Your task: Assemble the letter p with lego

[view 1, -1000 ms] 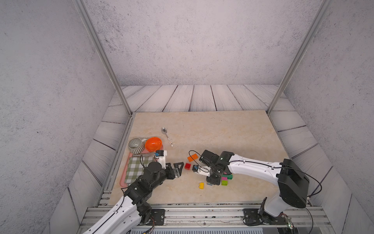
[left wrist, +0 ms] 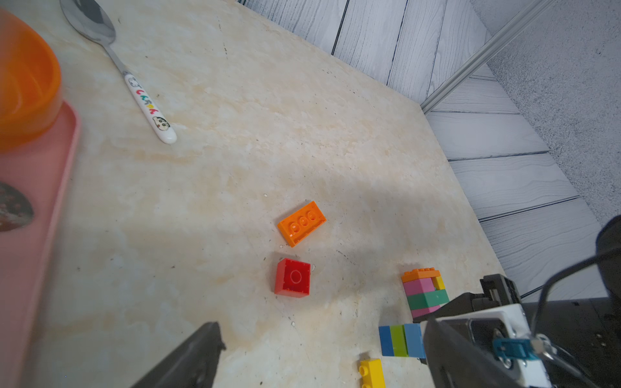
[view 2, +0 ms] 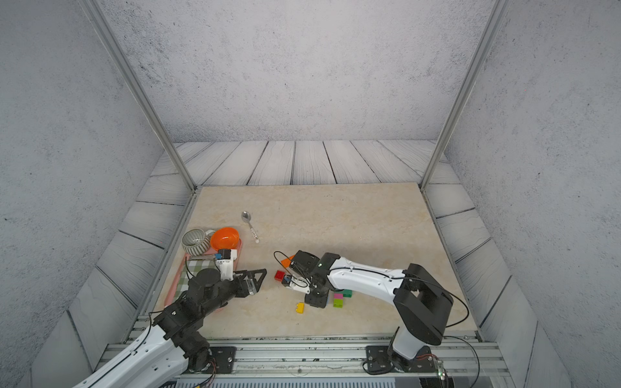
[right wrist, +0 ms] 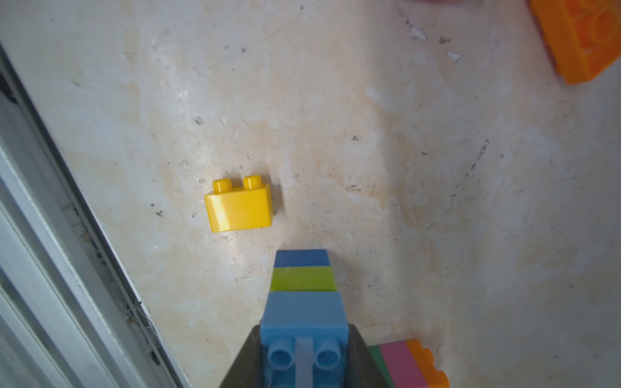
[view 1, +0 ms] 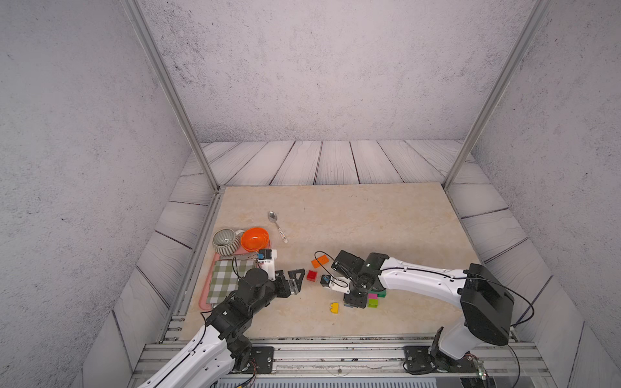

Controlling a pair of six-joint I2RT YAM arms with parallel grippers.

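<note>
In the right wrist view my right gripper is shut on a light blue brick (right wrist: 304, 310). That brick is stacked in line with a lime green brick (right wrist: 302, 278) and a dark blue brick (right wrist: 301, 258). A yellow brick (right wrist: 240, 209) lies on its side just off the dark blue end. Partly visible beside the right finger is a joined block of coloured bricks (right wrist: 404, 364). My left gripper stands open and empty. Ahead of it are a red brick (left wrist: 293, 278) and an orange brick (left wrist: 302, 223), apart from each other.
To the left lies a pink tray (left wrist: 38, 174), with an orange bowl (view 1: 255, 238) and a ribbed cup (view 1: 225, 242) at its back. A spoon (view 1: 278, 226) rests behind. The table's back and right areas are bare.
My right arm has shifted slightly rightward. The left arm and the loose bricks look the same.
</note>
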